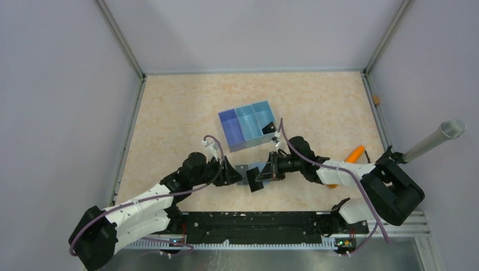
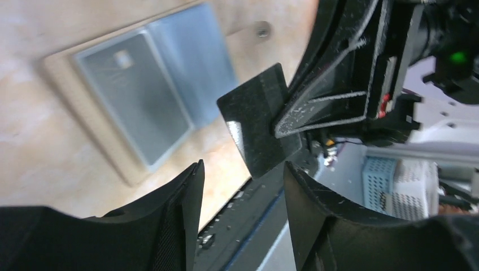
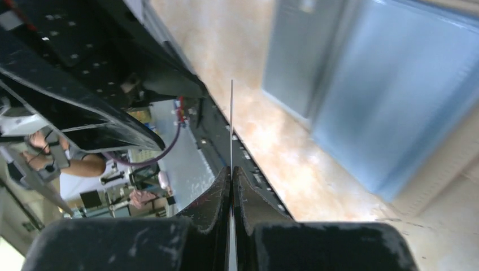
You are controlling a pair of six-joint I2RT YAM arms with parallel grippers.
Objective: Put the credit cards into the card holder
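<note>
The black card [image 2: 254,121] is pinched at one end by my right gripper, which is shut on it. The right wrist view shows that card edge-on, upright between the fingertips. Below lies the opened card holder, with a grey window pocket [image 2: 135,93] and a blue pocket [image 2: 195,59], blurred in the left wrist view. My left gripper is open, its tips apart and nothing held, close to the card's free end. From above, the card [image 1: 255,180] hangs over the holder's front side, partly covering it.
Behind the arms stands a blue three-compartment box [image 1: 242,145], with another dark card [image 1: 269,127] in its right compartment. An orange object [image 1: 356,154] lies at the right, partly under the right arm. The back of the table is clear.
</note>
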